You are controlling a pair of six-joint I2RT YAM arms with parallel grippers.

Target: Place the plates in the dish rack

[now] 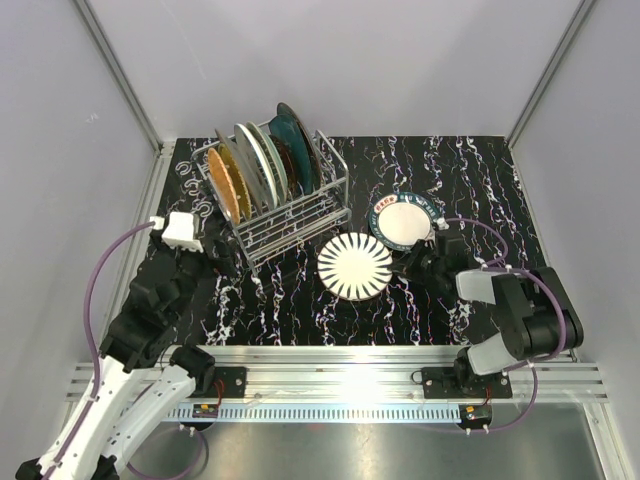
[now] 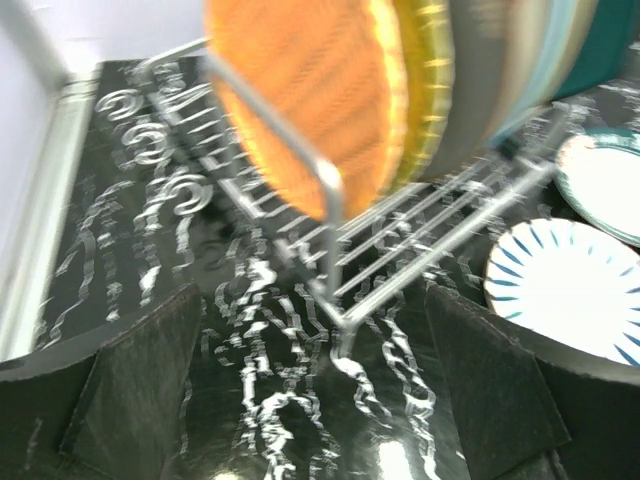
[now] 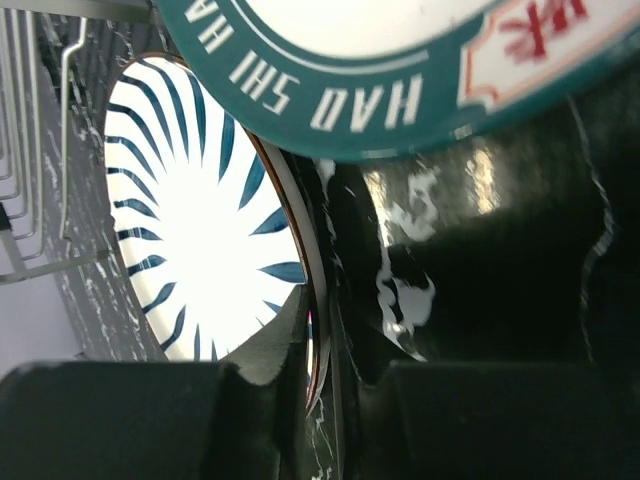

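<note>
The white plate with dark blue rays (image 1: 354,267) lies on the black marbled table, its right edge at my right gripper (image 1: 398,266). In the right wrist view, the rim of this rayed plate (image 3: 210,215) runs between the two close-set fingers (image 3: 292,335); whether they press on it cannot be told. A green-rimmed white plate (image 1: 404,220) lies just behind, to the right. At the back left stands the wire dish rack (image 1: 290,225), holding several upright plates (image 1: 262,165). My left gripper is open and empty, in front of the rack's left corner.
Lower rack wires (image 1: 318,212) on the near right side carry no plates. Bare table (image 1: 300,320) lies between the rack and the front rail (image 1: 380,357). Walls (image 1: 590,200) close in the sides and back.
</note>
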